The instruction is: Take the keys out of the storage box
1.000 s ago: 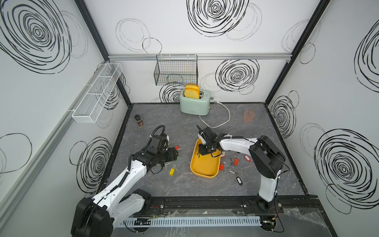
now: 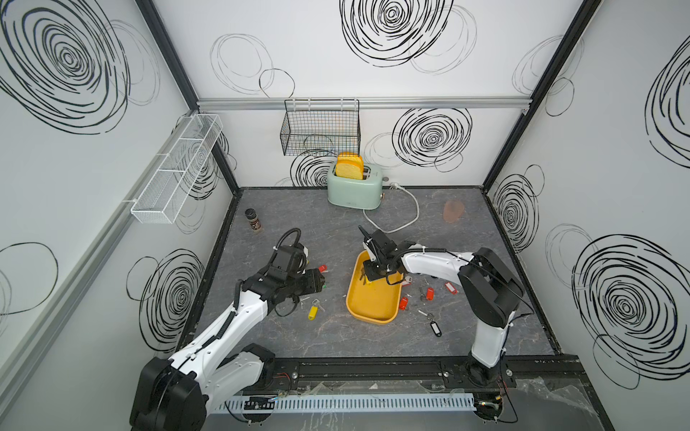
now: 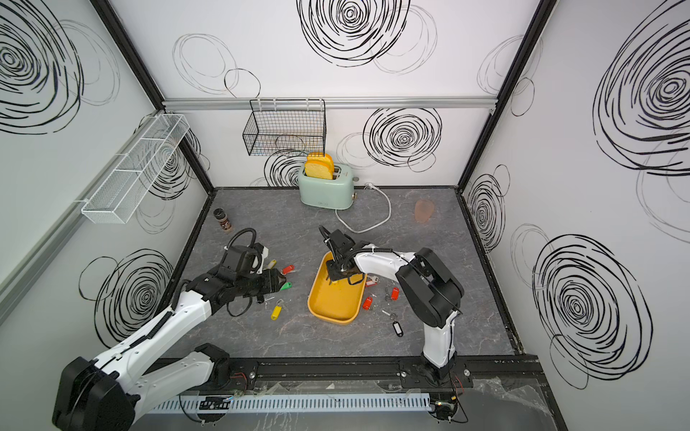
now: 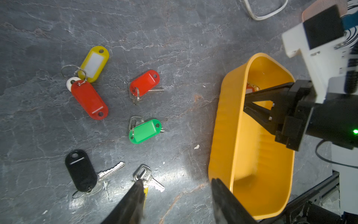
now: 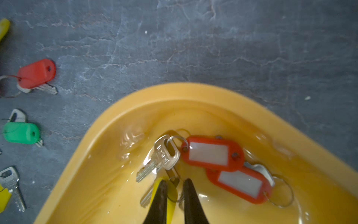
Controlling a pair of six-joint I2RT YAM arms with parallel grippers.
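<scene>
The yellow storage box (image 2: 373, 305) holds keys: two red tags (image 5: 208, 151), silver keys (image 5: 164, 153) and a yellow tag (image 5: 158, 190). My right gripper is down inside the box over the yellow tag and its ring, fingers part open with a narrow space between; whether it grips the ring I cannot tell. My left gripper hangs open over the table left of the box, above loose keys with black (image 4: 80, 168), green (image 4: 145, 131), red and yellow tags.
More keys lie right of the box (image 2: 429, 294). A toaster (image 2: 353, 188) with a cable stands at the back, a spice jar (image 2: 253, 219) at back left. The rear table is mostly clear.
My right gripper and wrist have shifted very slightly within the box. The left arm has not moved.
</scene>
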